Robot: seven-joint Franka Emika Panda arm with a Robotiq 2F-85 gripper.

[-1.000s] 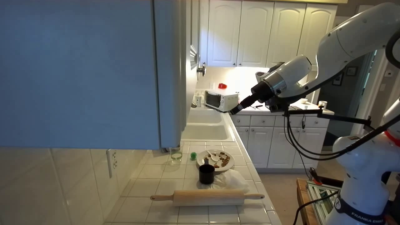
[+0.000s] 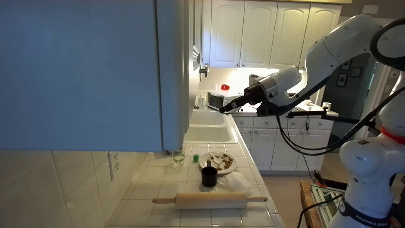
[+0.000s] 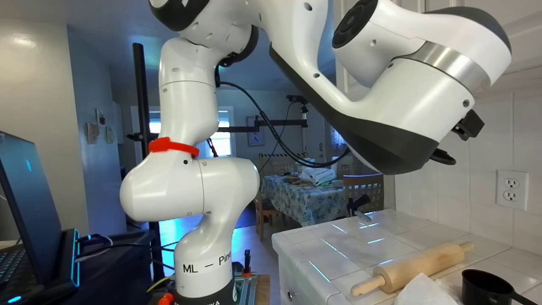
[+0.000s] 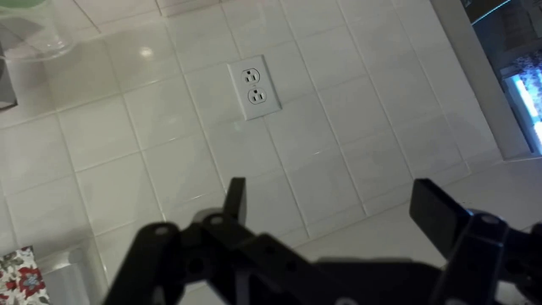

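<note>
My gripper is open in the wrist view, its two black fingers wide apart with tile, a wall outlet and the cabinet edge behind them. In exterior view 1 the gripper [image 2: 222, 110] is held high above the sink side of the counter, clear of everything on it. Below, a white plate [image 2: 203, 161] carries brown bits and a white spoon [image 2: 216, 159]. A black cup [image 2: 209, 176] stands at the plate's near edge, beside a crumpled white bag [image 2: 236, 183]. The wooden rolling pin [image 2: 211, 200] lies across the counter in front. Exterior view 2 hides most of the gripper behind the arm.
A clear glass [image 2: 178, 158] and a green ball [image 2: 196, 157] sit left of the plate. Beyond is the white sink [image 2: 208, 133], with a toaster oven [image 2: 216, 100] behind. A large cabinet [image 2: 79, 76] overhangs the counter's left side. Tiles around the rolling pin are clear.
The arm has shifted left in exterior view 1, bringing the gripper slightly up and across the front of the toaster oven. The counter items have not moved.
</note>
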